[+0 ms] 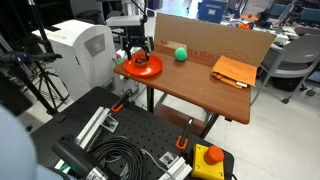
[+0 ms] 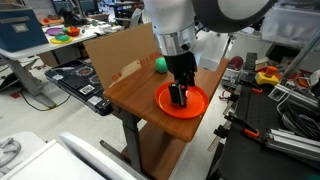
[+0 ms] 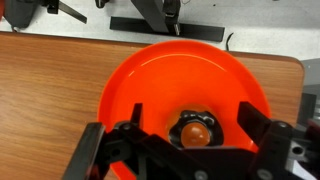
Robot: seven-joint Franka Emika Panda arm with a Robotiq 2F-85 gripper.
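Observation:
A dark round object with an orange centre (image 3: 196,131) rests on a round orange-red plate (image 3: 135,85) in the wrist view. My gripper is open above it, with one dark finger on either side of it. From the first exterior view, the gripper (image 1: 138,50) hangs low over the plate (image 1: 150,69) at the table's left end. Seen from the second exterior view, its fingers partly hide the dark object, and the plate (image 2: 196,103) spreads beneath them. Whether the fingers touch the object cannot be told.
A green ball (image 1: 181,53) stands behind the plate, near the cardboard panel (image 1: 215,40). Orange cloth (image 1: 234,70) lies flat on the table's right side. Bare wooden tabletop (image 1: 190,82) separates plate and cloth. The plate sits close to the table's edge.

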